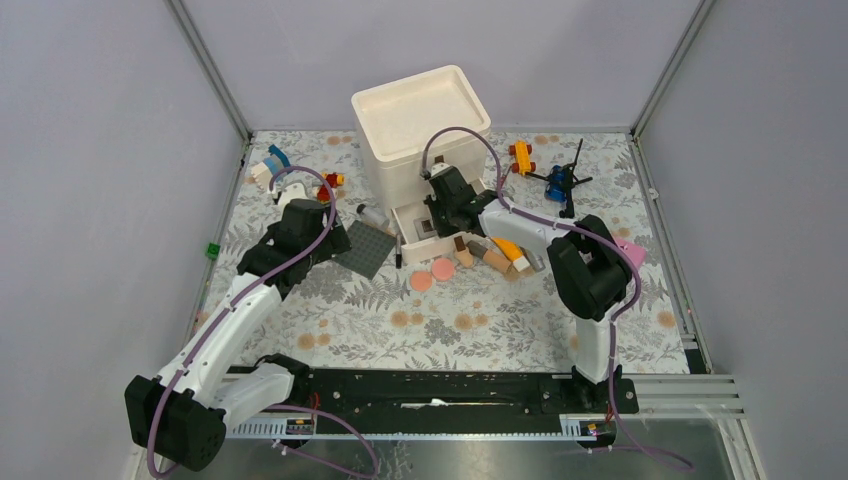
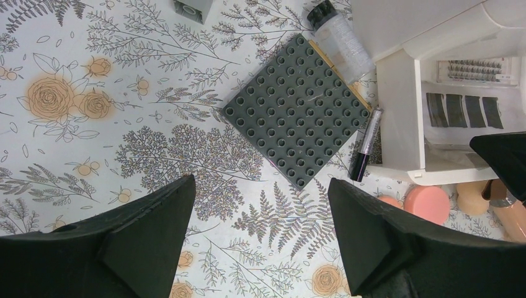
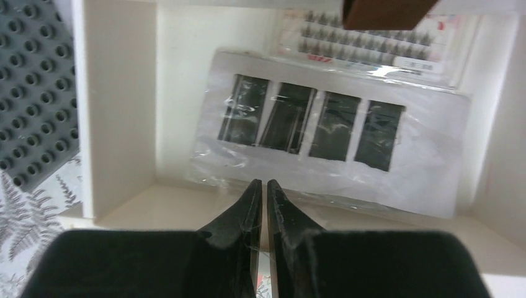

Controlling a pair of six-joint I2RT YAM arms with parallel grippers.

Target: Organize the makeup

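Note:
The white organizer [image 1: 420, 110] has its lower drawer [image 2: 400, 118] pulled out, holding a lash tray [image 3: 366, 46] and a packet with four dark strips [image 3: 332, 124]. My right gripper hangs over the drawer's front part, fingertips together, nothing visible between them. My left gripper stands open over the table left of the grey studded plate [image 2: 296, 112]. A marker [image 2: 366, 146], pink discs [image 2: 427, 205], beige makeup items [image 1: 495, 260] and an orange tube [image 1: 508, 248] lie around the drawer; a clear bottle [image 2: 341, 43] lies by the plate.
Toy vehicles stand at the back right [image 1: 522, 158] and back left [image 1: 326, 190], with a blue toy on a black stand [image 1: 556, 183]. A pink item [image 1: 628, 252] lies at the right edge. The front of the table is clear.

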